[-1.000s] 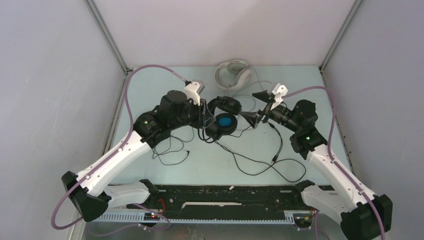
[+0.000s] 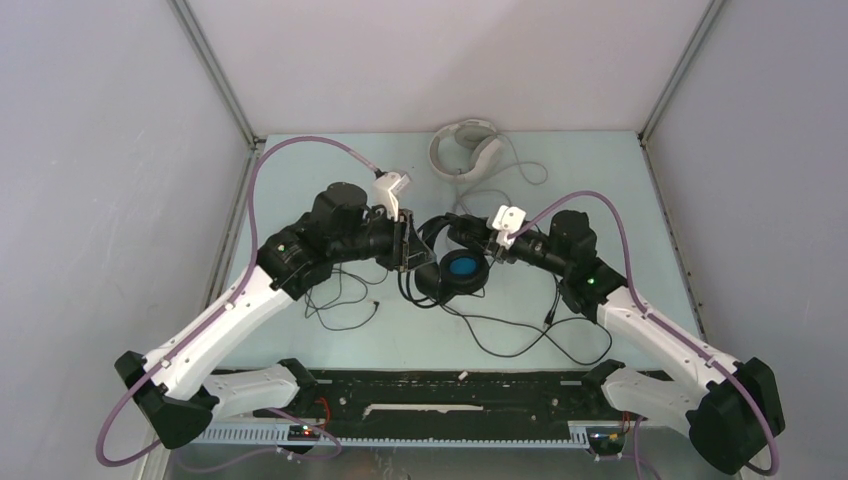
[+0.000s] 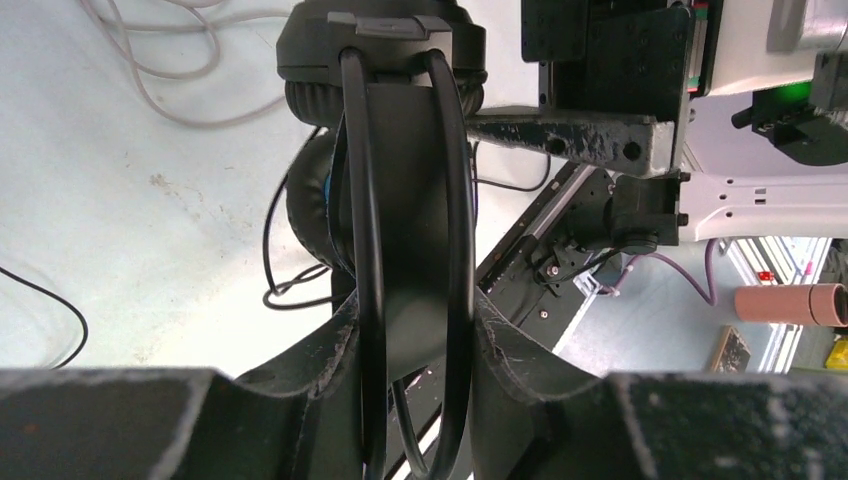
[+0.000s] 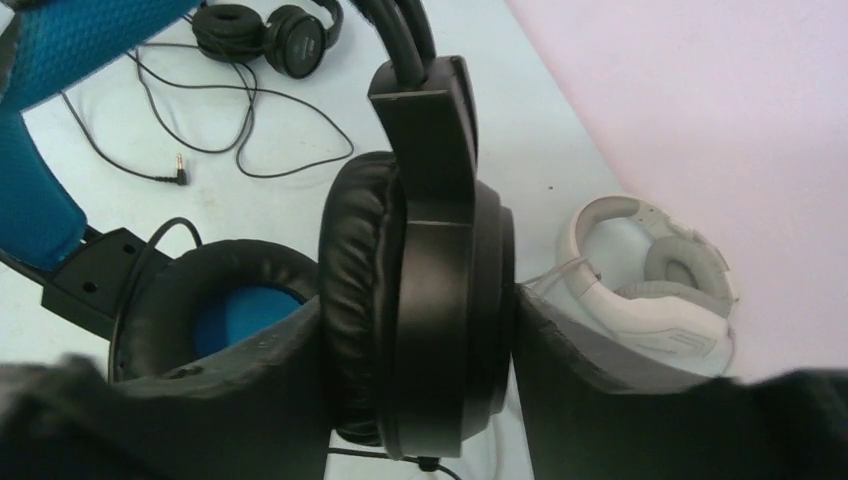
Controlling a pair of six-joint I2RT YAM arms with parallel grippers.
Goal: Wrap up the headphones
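The black headphones with blue-lined ear cushions (image 2: 462, 266) hang between the two arms over the table. My left gripper is shut on their headband, whose two black tubes run between its fingers in the left wrist view. My right gripper is shut on one ear cup (image 4: 430, 280), seen side-on with its padded cushion in the right wrist view. The other cup (image 4: 240, 320) shows its blue inner lining beside it. A black cable (image 2: 500, 320) trails in loops on the table below.
White headphones (image 2: 480, 150) with a pale cable lie at the back centre. Smaller black headphones (image 4: 290, 40) with a thin cable lie on the left side, mostly under the left arm in the top view. The back right of the table (image 2: 640, 350) is fairly clear.
My right gripper has moved left onto the ear cup and shut on it. The left gripper and headphones have shifted slightly toward the front and right.
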